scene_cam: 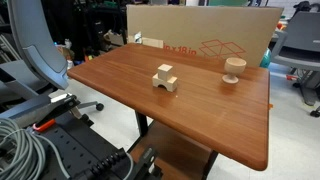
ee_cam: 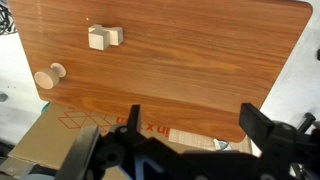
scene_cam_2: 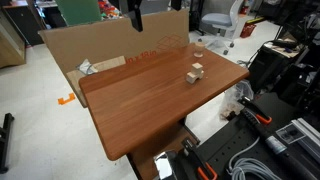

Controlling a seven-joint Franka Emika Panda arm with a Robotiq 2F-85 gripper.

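Note:
A pale wooden cube (scene_cam: 164, 72) appears to rest on a second pale block (scene_cam: 165, 83) in the middle of the table (scene_cam: 215, 115). The wrist view shows the cube (ee_cam: 98, 39) and the lower block (ee_cam: 116, 36) partly overlapping at upper left. Near the table's far edge stands a pale cup-shaped piece (scene_cam: 234, 67), visible at the left of the wrist view as a round top (ee_cam: 45, 78). My gripper is open above the table near the cardboard, its fingers wide apart with nothing between them. The blocks and cup are well away from it.
A tall cardboard panel (scene_cam: 180, 28) stands along the table's far edge. A small white item (scene_cam_2: 98, 67) lies by it. Cables (scene_cam: 22, 145) and dark equipment occupy the near side. Much of the brown tabletop is bare.

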